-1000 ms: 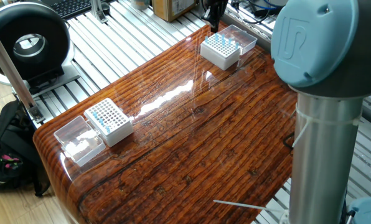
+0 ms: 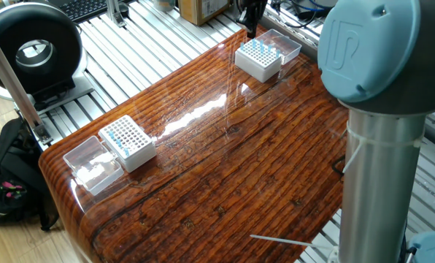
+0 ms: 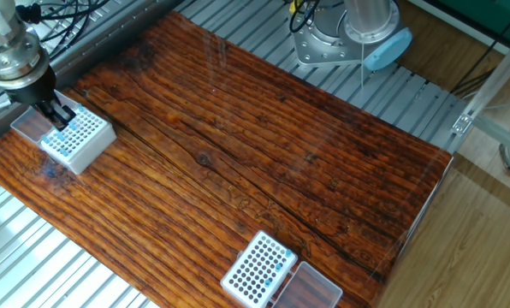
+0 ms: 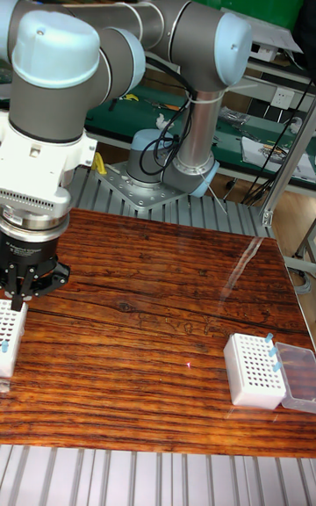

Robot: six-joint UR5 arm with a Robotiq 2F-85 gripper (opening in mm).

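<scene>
Above a white tip rack (image 3: 82,141) with an open clear lid (image 3: 32,122), my gripper (image 3: 63,121) points down, its dark fingertips close over the rack's top. A few blue tips stand in that rack (image 2: 258,61), as exterior view 1 shows. A second white rack (image 2: 128,144) sits at the other end of the wooden board, holding several blue tips (image 4: 271,351) along one side. Its clear lid (image 3: 308,287) lies folded open beside it. Whether the fingers are apart or closed on a blue tip is too small to make out.
The glossy wooden board (image 3: 212,145) is bare between the two racks. At its back stands the arm's base (image 4: 140,189). Slatted metal tabletop (image 4: 112,478) runs along the board's edge. A thin white strip (image 2: 290,240) pokes out near the arm's column in exterior view 1.
</scene>
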